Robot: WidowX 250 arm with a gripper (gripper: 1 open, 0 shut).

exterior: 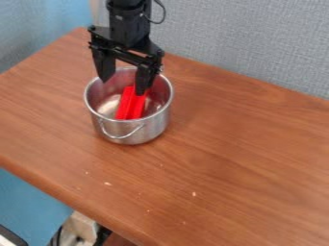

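A metal pot [141,130] with a wire handle stands on the wooden table, holding red objects [130,104] that lie inside it. Just over the pot's rim hangs my black gripper [123,73], its fingers apart with nothing between them.
The wooden table [232,163] is bare to the right and front of the pot. A textured grey wall [244,38] rises behind; a blue surface [33,202] lies beyond the table's left edge.
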